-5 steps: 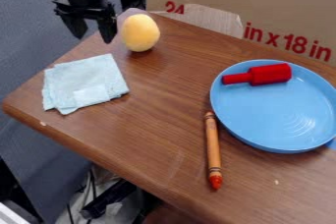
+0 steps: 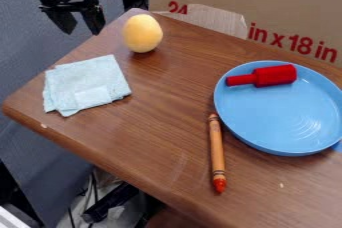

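My black gripper (image 2: 72, 19) hangs at the upper left, beyond the table's edge, with its fingers spread and nothing visible between them. To its right a yellow rounded object (image 2: 143, 33) stands near the back corner. A folded pale blue cloth (image 2: 84, 85) lies on the left of the table (image 2: 154, 142). On the right, a blue plate (image 2: 281, 122) holds a red object (image 2: 271, 76) with a thinner handle. An orange crayon (image 2: 217, 152) lies beside the plate.
A cardboard box (image 2: 247, 7) stands along the back of the table. The middle of the table between cloth and plate is clear, as is much of the front.
My gripper has moved left, away from the yellow object, over the last second. The things on the table have not visibly moved.
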